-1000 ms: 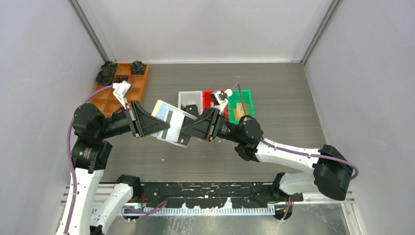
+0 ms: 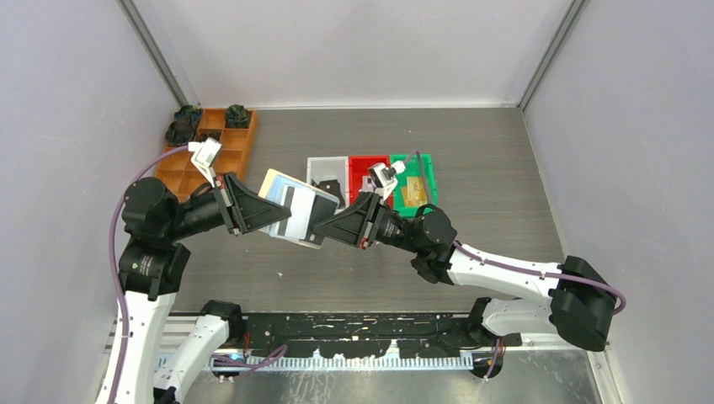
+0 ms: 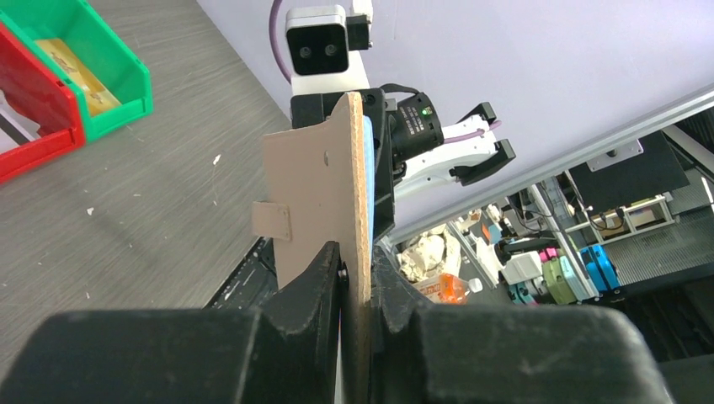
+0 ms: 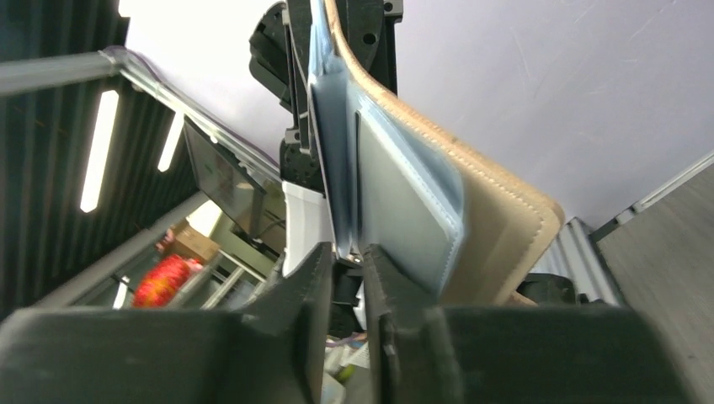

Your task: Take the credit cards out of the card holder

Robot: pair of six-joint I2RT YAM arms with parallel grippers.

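A tan card holder (image 2: 279, 183) with pale blue and clear sleeves is held up between my two arms in the top view. My left gripper is shut on the card holder, whose tan cover (image 3: 316, 181) stands edge-on in the left wrist view. Near the opposite edge is my right gripper (image 2: 317, 226). The right wrist view shows its blurred fingers (image 4: 313, 295) a little apart, with a thin card-like edge (image 4: 327, 160) and the sleeves reaching down to them. Whether a card lies between those fingertips is unclear.
Behind the arms stand white (image 2: 327, 160), red (image 2: 368, 160) and green (image 2: 432, 181) bins; a yellow item (image 2: 414, 192) lies in the green one. An orange compartment tray (image 2: 243, 139) with dark bundles sits at the back left. Open table lies in front and to the right.
The left arm and holder hardly move.
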